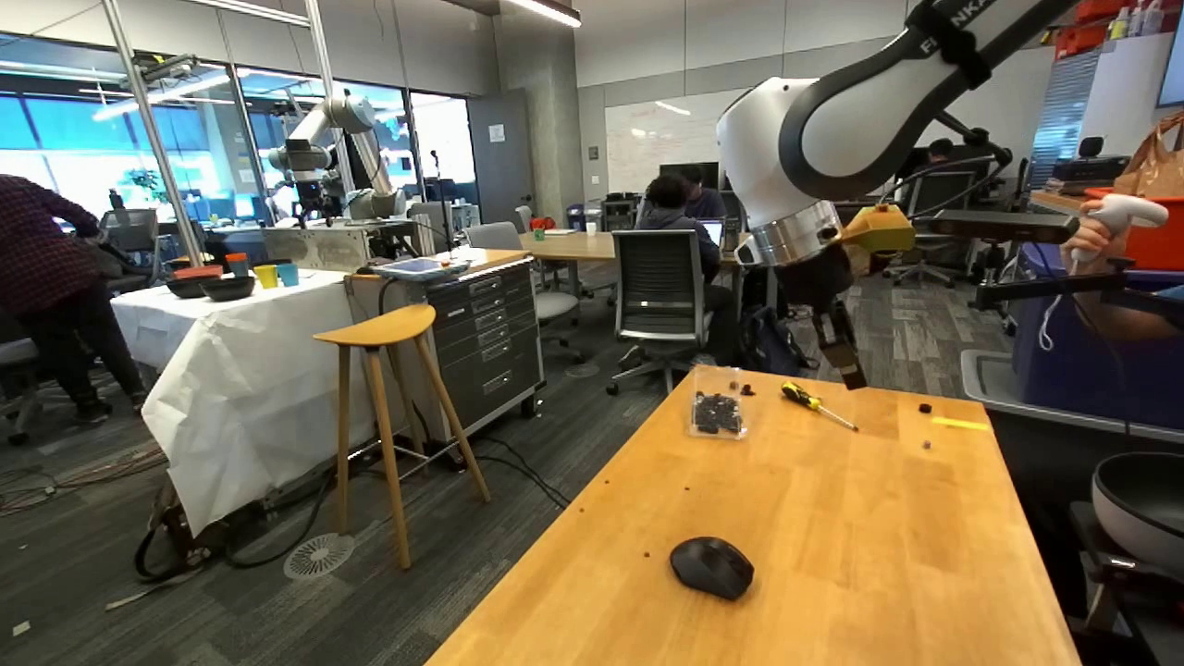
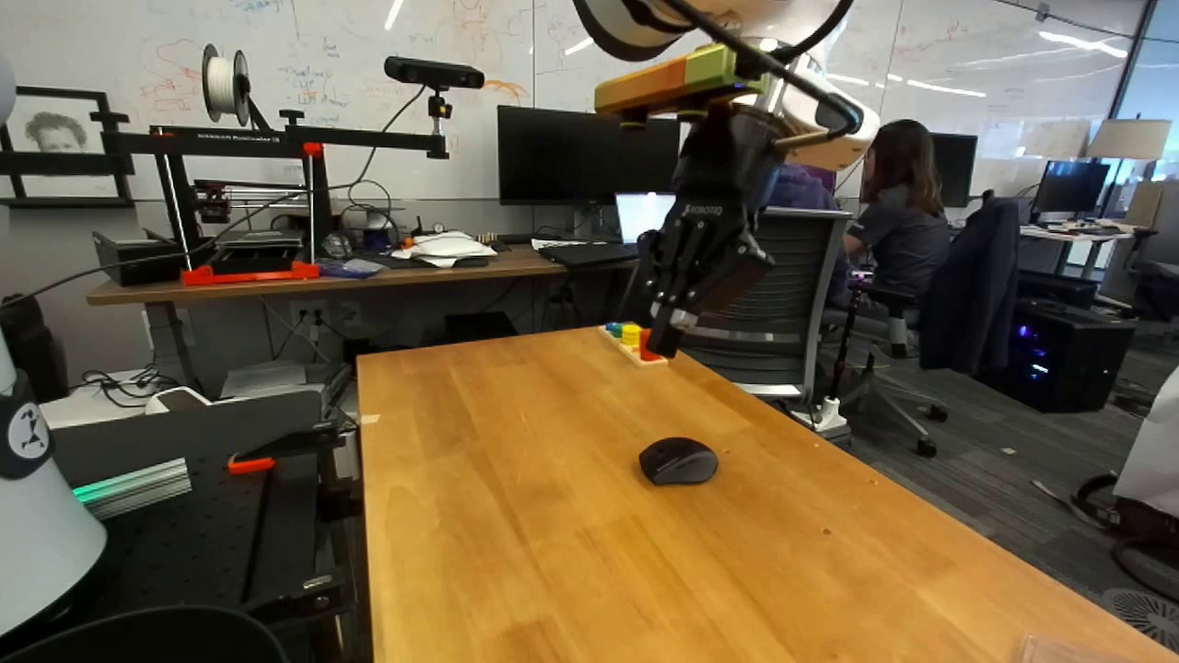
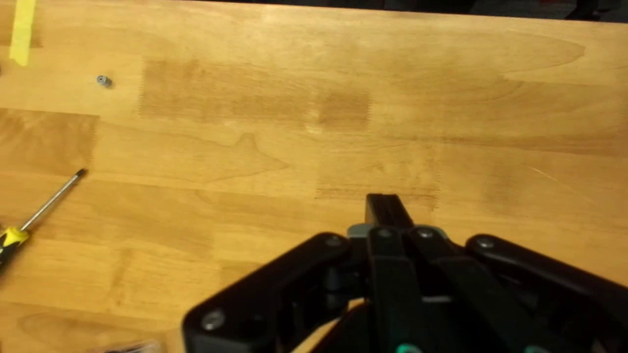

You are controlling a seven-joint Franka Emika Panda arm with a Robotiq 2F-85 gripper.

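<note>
High over the wooden table (image 1: 855,533), my gripper (image 1: 852,377) points downward at a tilt. In the wrist view its two fingertips (image 3: 385,206) meet, so the gripper is shut, and nothing shows between them. A black computer mouse (image 1: 712,567) lies on the bare tabletop, well apart from the gripper; exterior view 2 shows the same mouse (image 2: 677,460). A yellow and black screwdriver (image 1: 818,406) lies near the table's far end, and in the wrist view the screwdriver (image 3: 50,203) is at the left.
A clear box of dark small parts (image 1: 718,413) sits at the table's left edge. Yellow tape (image 1: 958,423) and a small grey cylinder (image 3: 104,81) lie near the screwdriver. Exterior view 2 shows a coloured block toy (image 2: 637,343) at a far corner. Much of the tabletop is clear.
</note>
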